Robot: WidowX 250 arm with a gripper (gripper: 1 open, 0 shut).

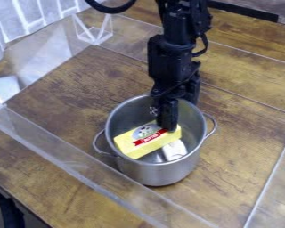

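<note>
A steel pot (155, 169) with two side handles stands on the wooden table. Inside it lies a yellow package (140, 142) with a red and white label, tilted, and a smaller white item (174, 151) beside it. My black gripper (167, 119) reaches down from above into the back of the pot, over the package's upper end. Its fingertips overlap the package and the pot's inside, so whether they hold anything is unclear.
Clear plastic panels (56, 151) run along the left and front-left of the table. Bare wood (61, 93) lies left of the pot and to its right.
</note>
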